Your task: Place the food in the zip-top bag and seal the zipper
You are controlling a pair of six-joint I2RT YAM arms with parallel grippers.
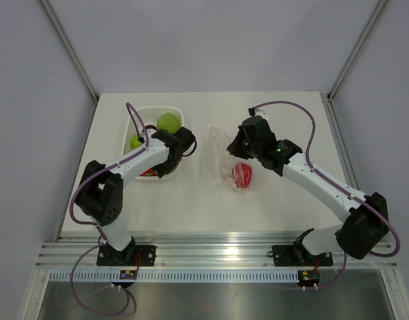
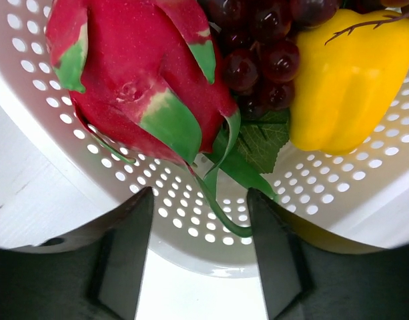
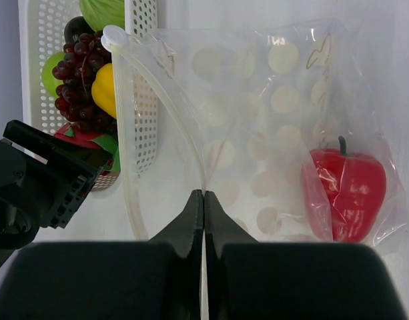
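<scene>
The clear zip top bag (image 3: 257, 120) lies flat on the table, with a red bell pepper (image 3: 356, 197) inside its far end. My right gripper is shut at the bag's open edge, with the thin plastic pinched between its fingertips. A white slider (image 3: 115, 37) shows on the zipper's upper end. Over the front of the white basket (image 2: 224, 270) hangs my left gripper, its fingers apart with nothing held. A dragon fruit (image 2: 144, 73), dark red grapes (image 2: 264, 50) and a yellow pepper (image 2: 354, 80) lie in the basket ahead of it.
Also in the basket are a green cabbage-like item (image 1: 169, 123), a green round fruit (image 3: 51, 73) and a dark item (image 3: 77, 29). Bare table (image 1: 197, 207) lies in front of the bag and basket.
</scene>
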